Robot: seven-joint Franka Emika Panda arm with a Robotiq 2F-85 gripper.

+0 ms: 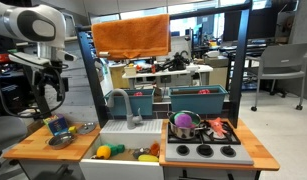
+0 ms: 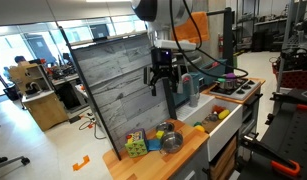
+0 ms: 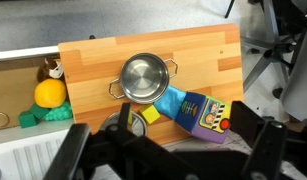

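My gripper stands open high above the wooden counter, its black fingers wide apart at either side of the wrist view and nothing held. Below it lies a steel pot with two side handles, which looks empty. A blue cloth lies between that pot and a colourful box. Close by are a yellow block and a second metal pan, partly hidden by the gripper. In exterior view 2 the gripper hangs clear of everything on the counter.
The white sink holds several toy foods, with a tap behind it. Right of it, a pot with a purple thing sits on the stove. A grey plank wall backs the counter. Bare wood shows beside the steel pot.
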